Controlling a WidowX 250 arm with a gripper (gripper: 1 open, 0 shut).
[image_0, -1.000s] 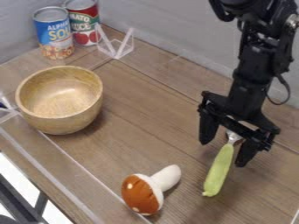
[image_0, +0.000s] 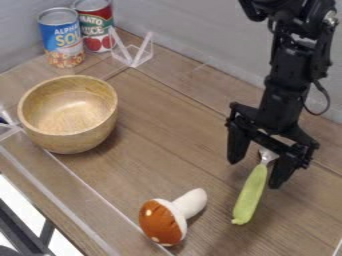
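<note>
My black gripper (image_0: 263, 158) stands open low over the right part of the wooden table, its fingers on either side of the pale upper end of a long green vegetable-like toy (image_0: 249, 198). An orange-and-white toy mushroom (image_0: 163, 222) lies at the front middle. A wooden bowl (image_0: 68, 117) sits on the left.
A blue can (image_0: 63, 40) and a red can (image_0: 96, 22) stand at the back left beside clear plastic brackets (image_0: 132, 51). A wall runs along the back. The middle of the table (image_0: 166, 120) is clear, and its edge shows at lower left.
</note>
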